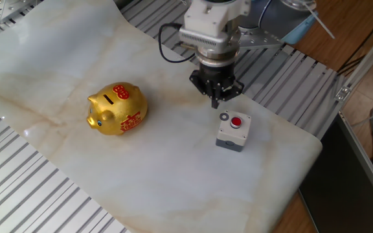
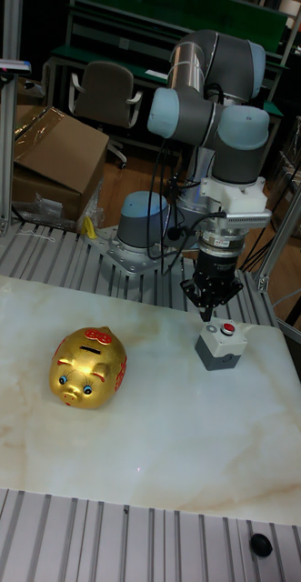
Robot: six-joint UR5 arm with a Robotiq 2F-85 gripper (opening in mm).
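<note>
My gripper (image 1: 215, 105) points down with its black fingertips together and nothing showing between them. In exterior view 2 its tip appears just behind and left of a small box (image 1: 232, 137), white on top and grey below. A red push button (image 1: 236, 122) sits on top of that box. From exterior view 3, the gripper (image 2: 206, 316) is close over the box's far left corner; whether it touches the box I cannot tell. The gold piggy bank (image 1: 118, 109), with a coin slot and red markings, stands upright to the left, well apart from the gripper.
A pale marbled sheet (image 1: 167, 188) covers the slatted table (image 2: 45, 528), with free room between the pig and the box and in front of them. A round black knob (image 2: 261, 545) lies on the near slats.
</note>
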